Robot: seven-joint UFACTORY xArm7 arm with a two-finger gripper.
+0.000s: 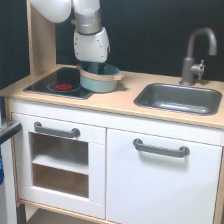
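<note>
A blue-grey pot [102, 84] with a light wooden handle [118, 76] on its right stands on the toy kitchen's wooden counter, at the right edge of the black hob [60, 84]. My white arm reaches down from the top left. Its gripper [94, 68] is at the pot's opening, with the dark fingers partly inside or in front of the rim. The fingertips are too small and dark to show whether they are apart or closed on the rim.
A grey sink [178, 98] with a tall faucet [190, 62] takes up the right of the counter. Below are an open-fronted oven [62, 165] and a white cabinet door [158, 185]. Bare counter lies between pot and sink. A dark object [8, 130] sits at the left edge.
</note>
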